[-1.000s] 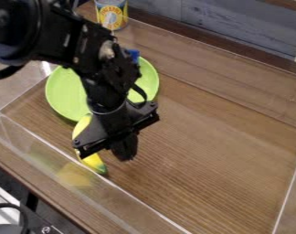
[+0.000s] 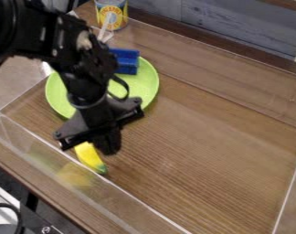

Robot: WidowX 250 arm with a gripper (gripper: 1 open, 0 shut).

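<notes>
The black arm reaches down from the upper left, its gripper (image 2: pixel 89 140) low over the front left of the wooden surface. A yellow object (image 2: pixel 92 158), green at its lower end, lies directly beneath the gripper and is partly hidden by it. I cannot tell whether the fingers touch it or how far apart they are. Behind the arm a green plate (image 2: pixel 141 84) holds or adjoins a blue block (image 2: pixel 123 62), partly covered by the arm.
A can (image 2: pixel 111 15) stands at the back left by the dark back wall. The right half of the wooden surface (image 2: pixel 217 137) is clear. A clear tray edge runs along the front left.
The gripper has shifted left over the yellow object, and the arm's upper part has moved left, showing more of the blue block.
</notes>
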